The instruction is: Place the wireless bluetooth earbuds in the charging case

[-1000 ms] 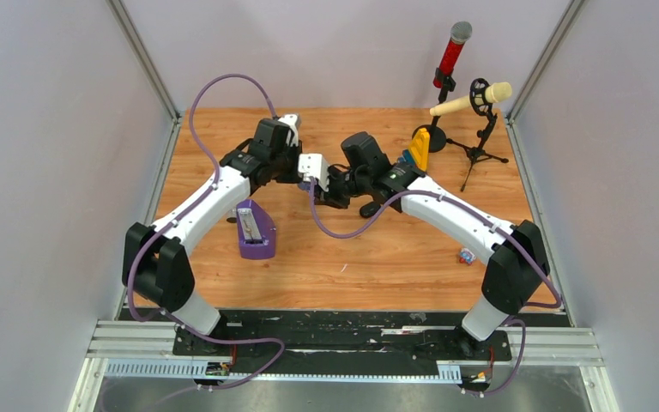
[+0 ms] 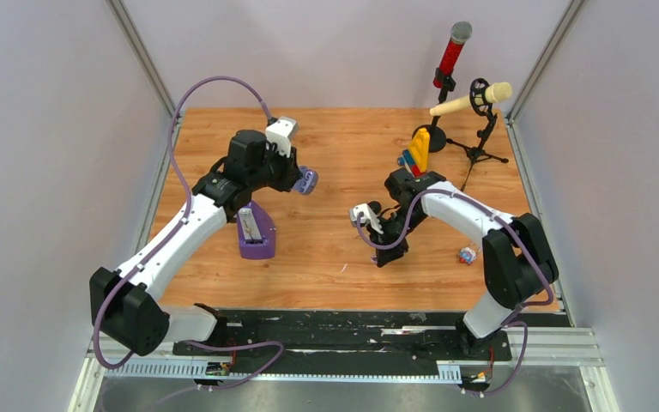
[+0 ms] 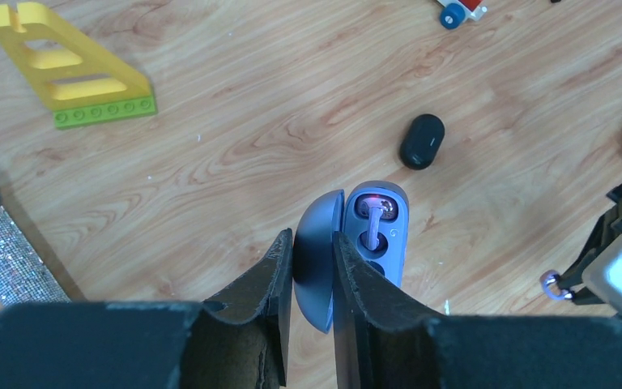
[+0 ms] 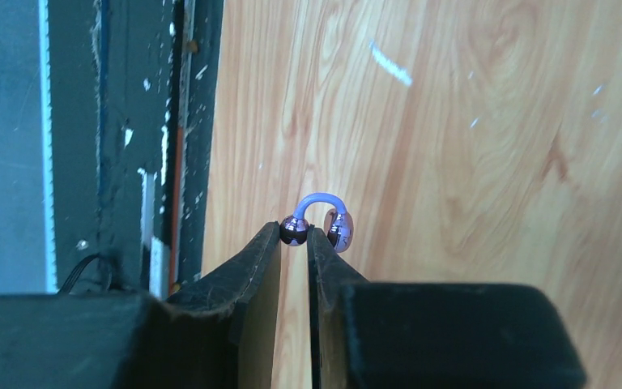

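Note:
A purple-blue charging case (image 3: pixel 399 243), lid open, is held above the table by my left gripper, whose fingers are shut on its lid. One earbud (image 3: pixel 374 219) lies in the case's tray, its curved band crossing the middle; another round well below it shows empty. My right gripper is shut on the other earbud (image 4: pixel 321 198), a purple curved clip with two shiny ends, one end between the fingertips. In the top view the case (image 2: pixel 306 180) is at centre left, and the right gripper (image 2: pixel 379 259) hangs apart from it, nearer the front.
A black oval object (image 3: pixel 422 142) lies on the table near the case. A purple stapler-like object (image 2: pixel 257 232) sits left. Yellow blocks (image 2: pixel 420 150), a microphone on a stand (image 2: pixel 453 56) and a small toy (image 2: pixel 468 255) are on the right. Centre front is clear.
My right arm has drawn away from the case, toward the right and front, with the earbud. The left arm has shifted slightly left with the case.

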